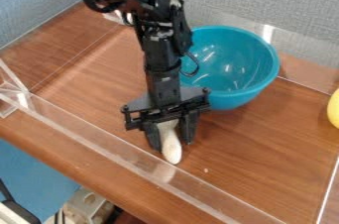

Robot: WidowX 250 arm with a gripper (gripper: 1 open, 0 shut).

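Observation:
My black gripper (165,127) points down at the wooden table, its fingers around a white elongated object (171,147) that lies there, its lower end sticking out below them. Whether the fingers grip it firmly is hard to tell. Behind the gripper sits a cyan bowl (239,64), partly hidden by the arm.
A yellow object (332,109) is cut off at the right edge. A clear raised strip runs along the table's front edge, close below the gripper. The table (79,55) is clear to the left and at the lower right.

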